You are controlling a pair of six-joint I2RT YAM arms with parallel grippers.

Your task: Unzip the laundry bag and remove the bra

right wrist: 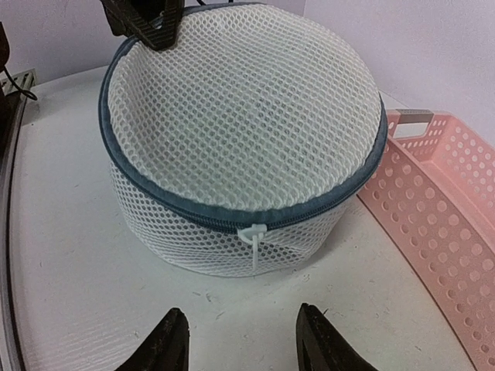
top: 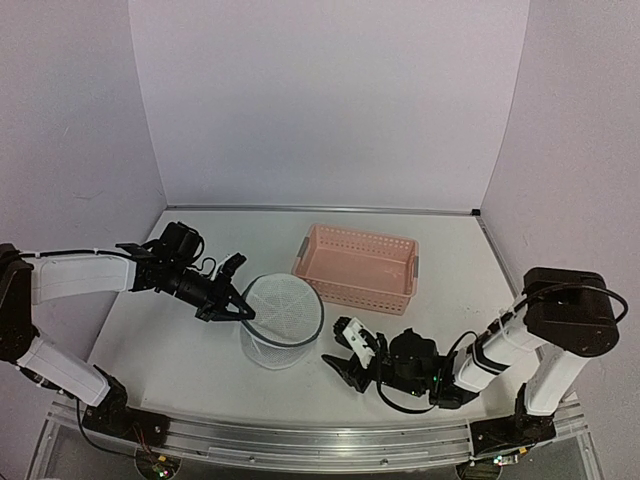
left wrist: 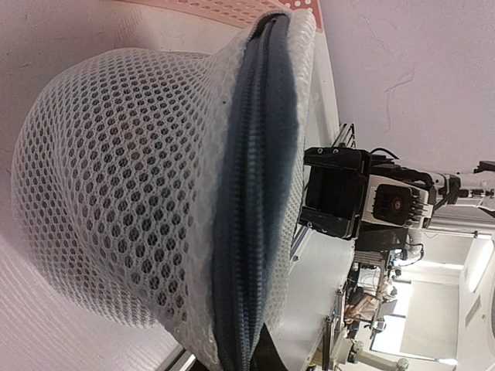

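The white mesh laundry bag [top: 283, 310] with a grey zipper band [left wrist: 255, 193] is tilted up at table centre. My left gripper [top: 243, 312] is shut on the bag's rim. In the right wrist view a white zipper pull [right wrist: 253, 236] hangs on the band's near side, above my right gripper, whose fingers are apart and empty. The bag looks closed; no bra can be made out.
A pink plastic basket [top: 355, 270] stands behind and to the right of the bag. The white table [top: 160, 360] is clear at front left; its metal rail edge runs along the front.
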